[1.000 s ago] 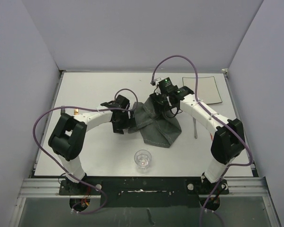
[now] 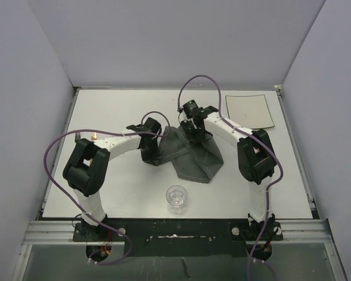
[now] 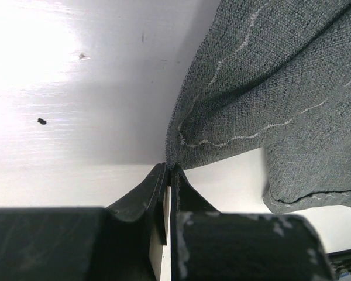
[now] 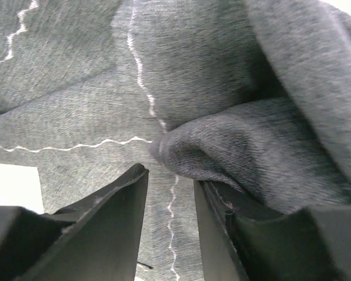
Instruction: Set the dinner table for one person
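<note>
A dark grey cloth napkin with pale stitching lies rumpled and unevenly folded across the middle of the table. My left gripper is shut at its near-left corner, with the thin cloth edge caught at the fingertips. Over the napkin's upper part, my right gripper stands part open, its fingers apart. A raised fold of cloth comes against its right finger and reaches partly across the gap. A clear glass stands near the front edge. At the far left, a fork shows beside the left arm.
A cream square mat with a dark outline lies at the back right. A gold-coloured utensil end shows by the left arm, which hides the rest. Bare white tabletop shows behind the arms and around the glass.
My right gripper has moved left over the napkin, and its arm now covers a pale, straight utensil seen before. The left gripper shifted slightly toward the napkin's corner.
</note>
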